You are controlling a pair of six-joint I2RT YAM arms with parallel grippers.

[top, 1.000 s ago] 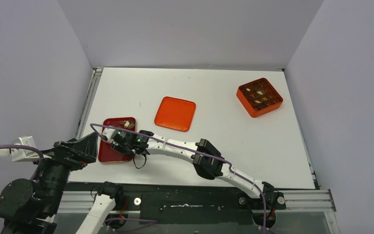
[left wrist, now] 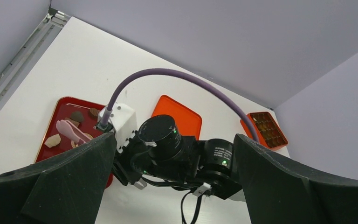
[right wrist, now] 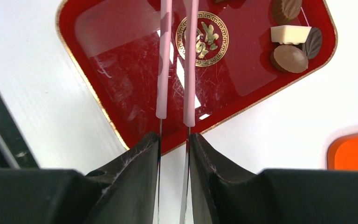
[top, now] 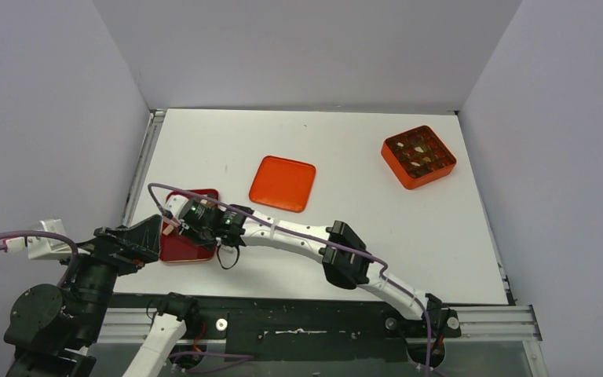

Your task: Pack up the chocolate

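In the right wrist view, the long pink-tipped fingers of my right gripper reach over the dark red tray [right wrist: 121, 84]; their tips run out of the frame top, so what lies between them is hidden. Several chocolates cluster at the tray's corner, among them a round milk one [right wrist: 289, 59], a white one [right wrist: 290, 34] and a dark one [right wrist: 312, 43]. My left gripper stands open in the left wrist view, the right arm seen beyond its fingers.
An orange box [top: 418, 157] with a divided insert and some pieces sits at the back right. An orange lid [top: 283, 181] lies in the middle. The right part of the table is otherwise clear.
My right gripper's wrist has shifted slightly up in the top view, over the tray, and its arm with it. The left arm has moved slightly right.
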